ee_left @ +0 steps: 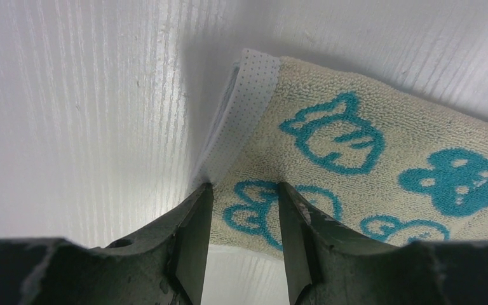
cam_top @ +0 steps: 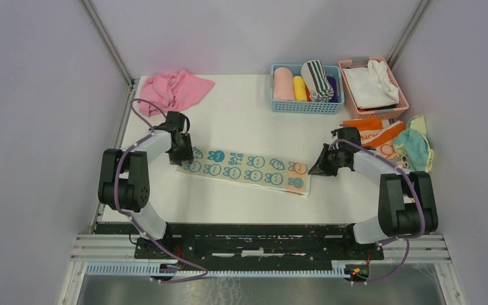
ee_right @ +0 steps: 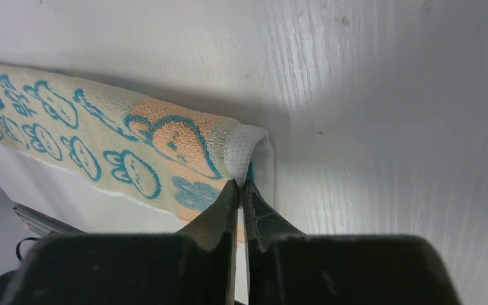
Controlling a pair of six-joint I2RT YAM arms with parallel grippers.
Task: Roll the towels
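A long cream towel with teal and orange animal prints (cam_top: 248,170) lies folded lengthwise across the table. At its left end, my left gripper (cam_top: 182,155) is low, its part-open fingers (ee_left: 190,241) either side of a printed stretch near the folded corner. At the right end, my right gripper has its fingertips close together at the towel's pale folded edge; whether cloth is between them is hard to tell.
A pink cloth (cam_top: 175,90) lies back left. A blue basket (cam_top: 306,108) with rolled towels and a pink basket (cam_top: 403,101) stand back right, above orange and teal towels (cam_top: 419,146). The front middle is clear.
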